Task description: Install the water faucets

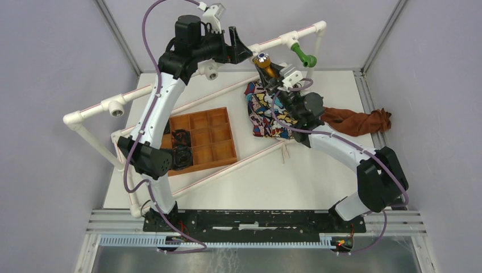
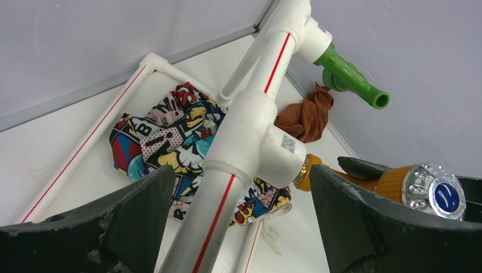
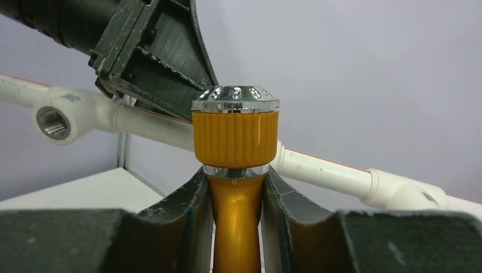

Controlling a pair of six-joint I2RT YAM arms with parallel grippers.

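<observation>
A yellow faucet with a chrome cap (image 3: 236, 136) is upright in the right wrist view, my right gripper shut on its body. In the left wrist view this faucet (image 2: 398, 185) lies just beside a white tee (image 2: 281, 156) on the upper pipe. My left gripper is open around that pipe at the tee; in the top view it (image 1: 239, 48) is at the same pipe. A green faucet (image 2: 355, 85) sits on the tee farther along the pipe.
Other empty tees (image 1: 115, 109) line the white pipe frame. Below lie a wooden compartment box (image 1: 221, 151), a patterned cloth (image 1: 261, 119) and a brown cloth (image 1: 364, 122).
</observation>
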